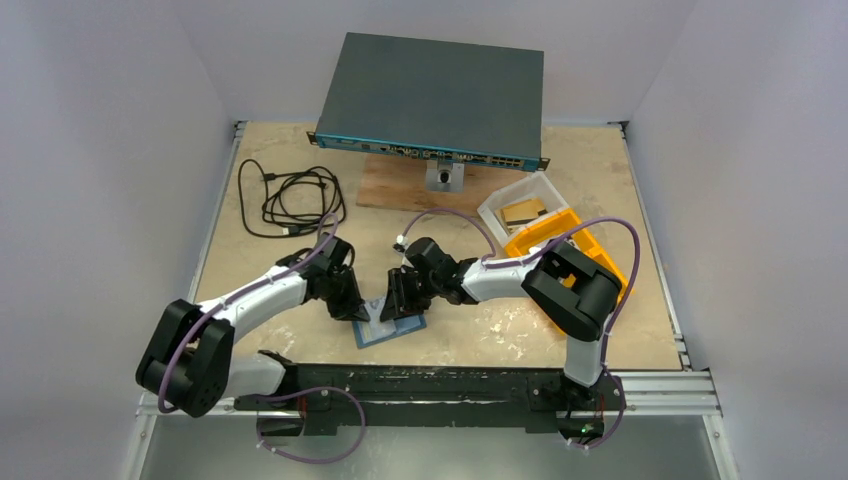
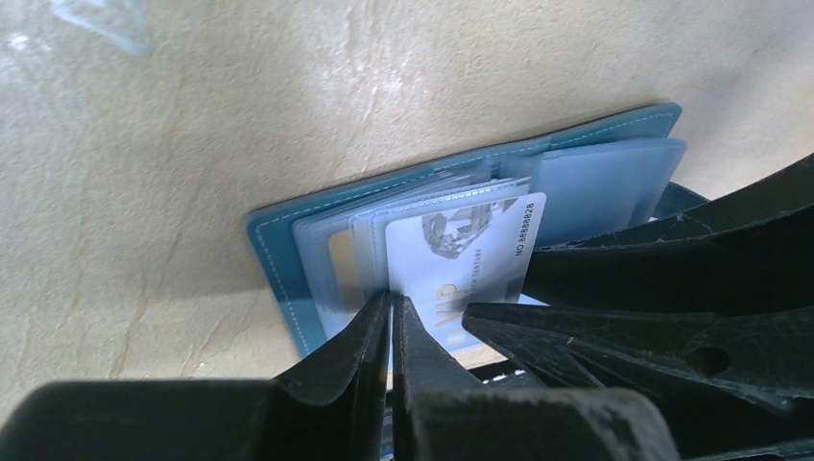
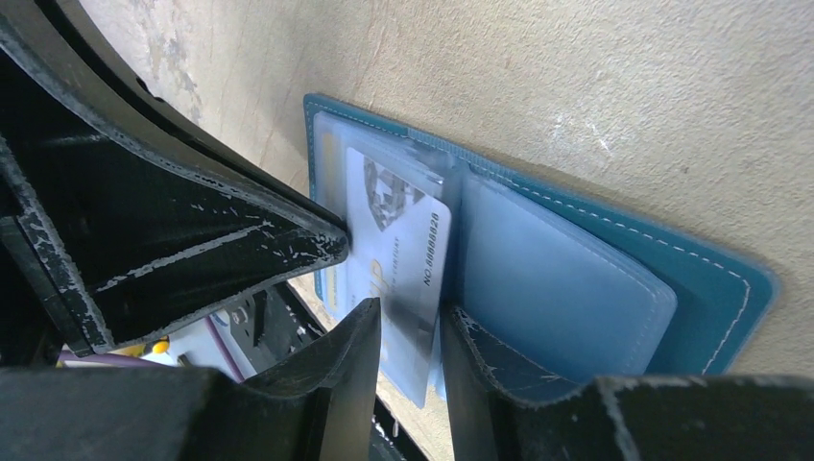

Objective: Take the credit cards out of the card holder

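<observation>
The blue card holder (image 1: 372,337) lies spread on the table, with clear sleeves; a bare strip of its cover (image 3: 715,288) shows in the right wrist view. A white VIP card (image 2: 451,254) sits on top of the sleeves, its right edge standing clear. My left gripper is shut, nothing visible between its fingers, its tips against the card's left side. At the opposite edge my right gripper is part open, one finger (image 3: 357,336) over the card's face and the other beyond its edge. Whether either finger touches it, I cannot tell.
A coiled black cable (image 1: 290,200) lies at the back left. Behind the arms stands a dark rack device (image 1: 435,95) above a wooden board. A white bin (image 1: 490,212) and an orange bin (image 1: 590,245) are at the right. Table around the holder is clear.
</observation>
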